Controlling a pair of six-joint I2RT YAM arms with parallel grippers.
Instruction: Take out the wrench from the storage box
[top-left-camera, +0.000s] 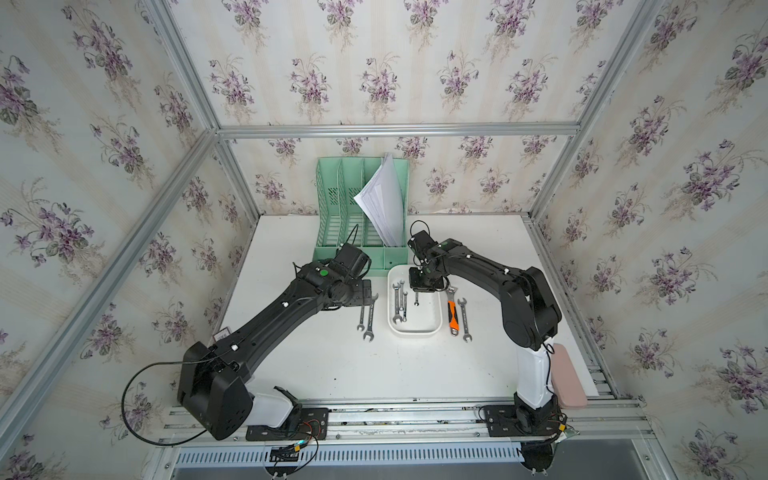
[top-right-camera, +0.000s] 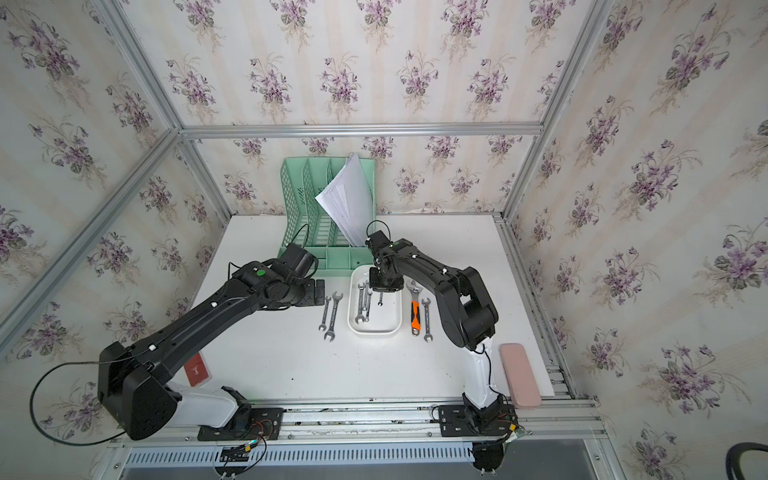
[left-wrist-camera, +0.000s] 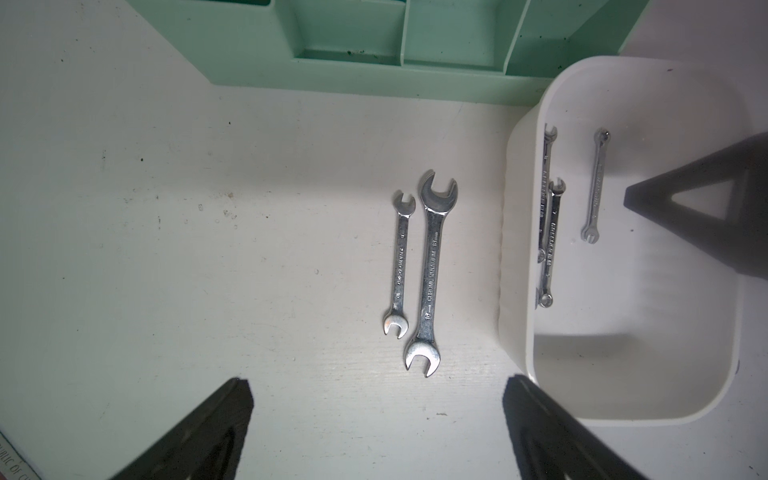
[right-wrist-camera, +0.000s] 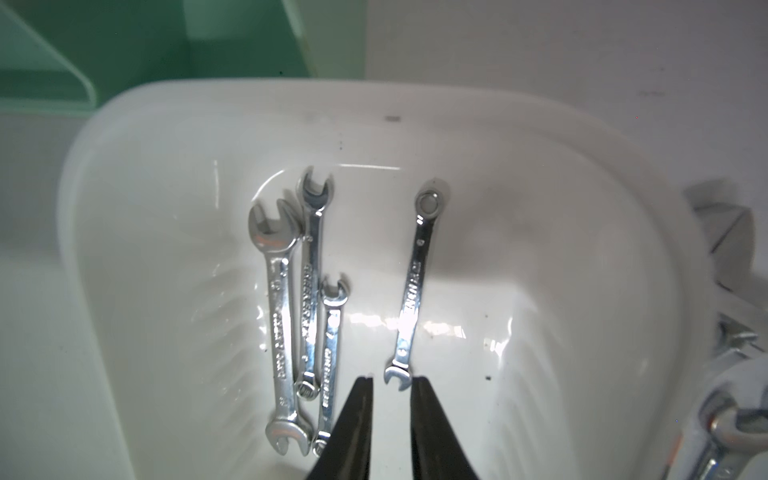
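Observation:
The white storage box holds several silver wrenches. One small wrench lies apart near the box's middle; the others, among them a larger open-ended wrench, cluster along the left side. Over the box, my right gripper is part open, its fingertips close to the small wrench's lower open end in the picture, with nothing seen held. Left of the box, my left gripper stands wide open and empty above the table. Two silver wrenches, a short one and a longer one, lie on the bare table there.
Behind the box stands a green file rack with white papers. To the box's right lie an orange-handled adjustable wrench and another silver wrench. The front of the table is clear. A pink pad is at the right edge.

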